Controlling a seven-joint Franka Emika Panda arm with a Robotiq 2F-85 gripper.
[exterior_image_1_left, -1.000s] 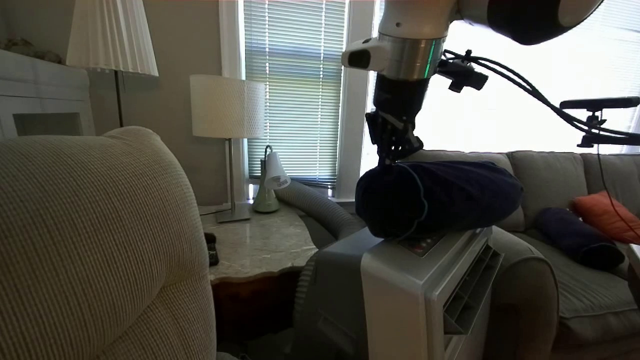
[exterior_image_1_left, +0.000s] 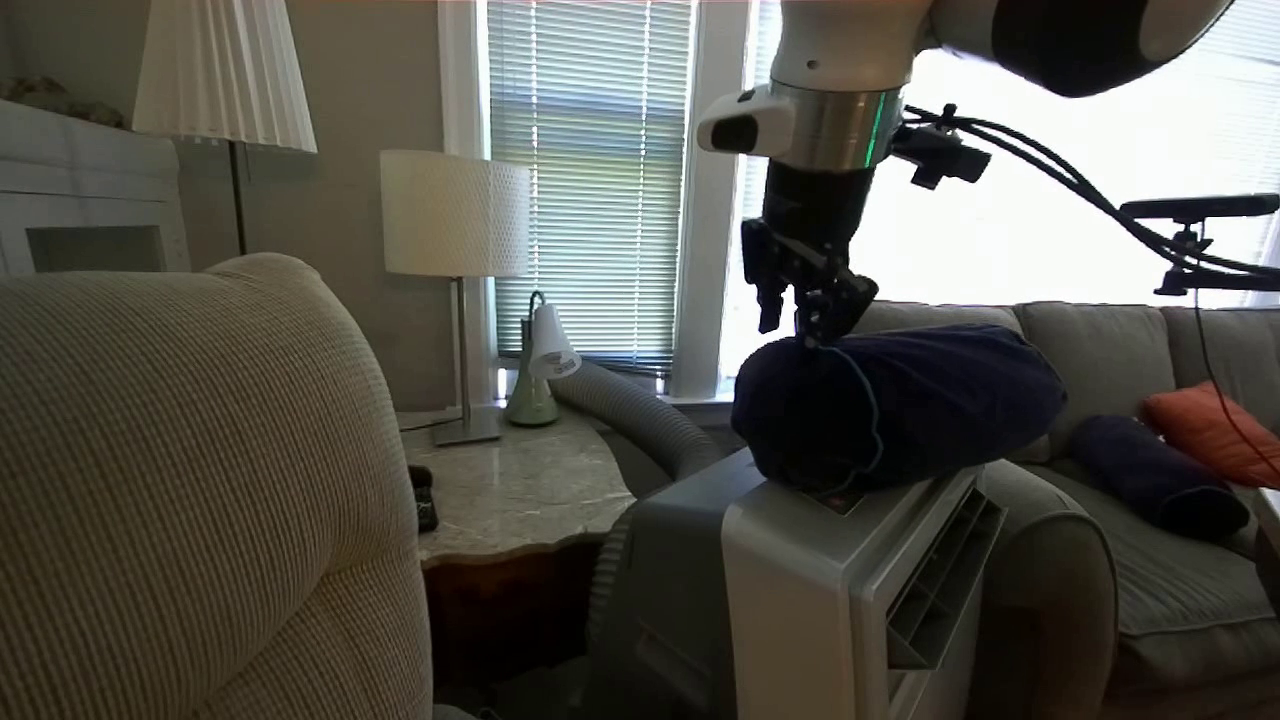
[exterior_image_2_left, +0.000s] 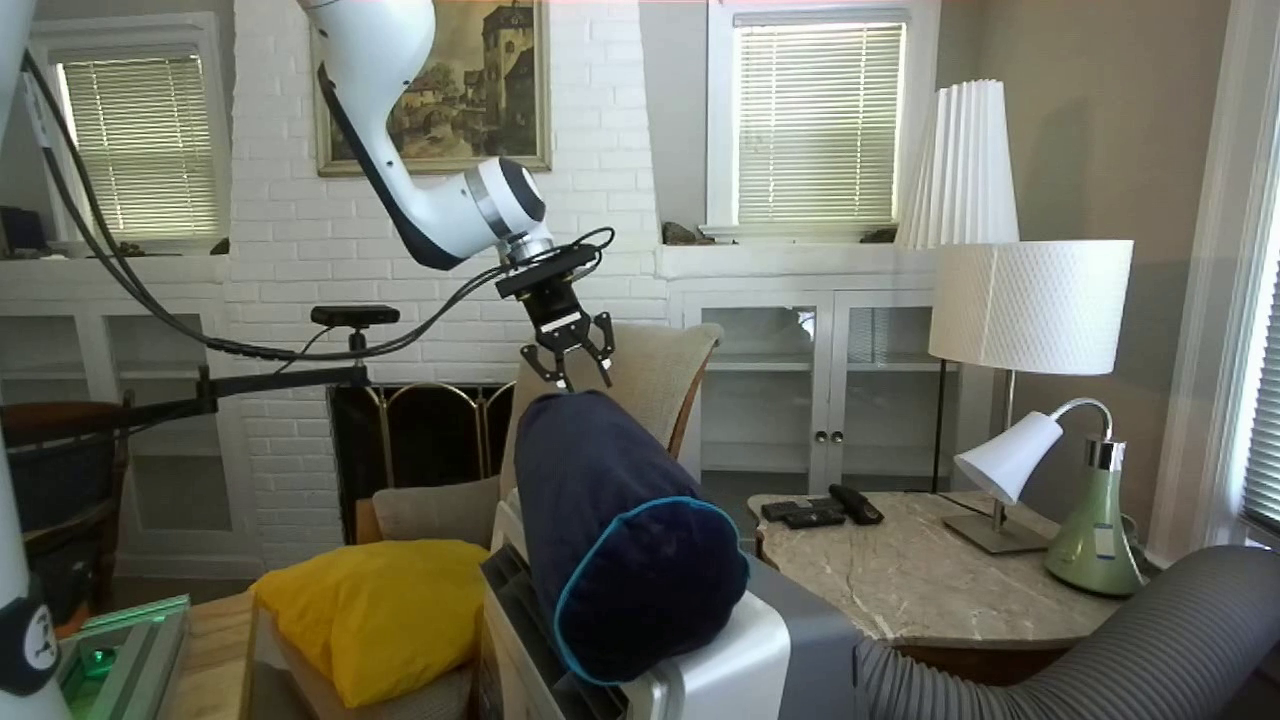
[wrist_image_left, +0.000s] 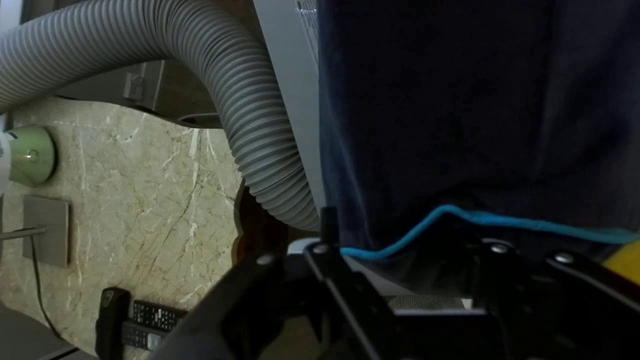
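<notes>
A dark navy bolster pillow (exterior_image_1_left: 924, 402) with light-blue piping lies on its side on top of the grey-and-white portable air conditioner (exterior_image_1_left: 792, 564). In exterior view 2 the pillow (exterior_image_2_left: 624, 516) runs lengthwise from near the arm toward the camera. Just above its far end, my gripper (exterior_image_2_left: 585, 374) points down with its fingers spread apart. Exterior view 1 shows the gripper (exterior_image_1_left: 791, 332) over the pillow's near end by the piping; contact with the cloth cannot be told. From the wrist, the navy cloth (wrist_image_left: 468, 108) fills the right side, and the fingers are dark and blurred.
A marble-topped side table (exterior_image_2_left: 888, 576) holds a tall lamp (exterior_image_2_left: 1026, 306), a green lamp (exterior_image_2_left: 1098, 528) and remotes (exterior_image_2_left: 828, 509). A ribbed hose (wrist_image_left: 252, 114) curves beside the air conditioner. A yellow pillow (exterior_image_2_left: 384, 606) and a beige armchair (exterior_image_1_left: 204, 480) are nearby.
In exterior view 1, the bolster and my gripper have shifted a little to the right. The fingers, close together before, now stand apart.
</notes>
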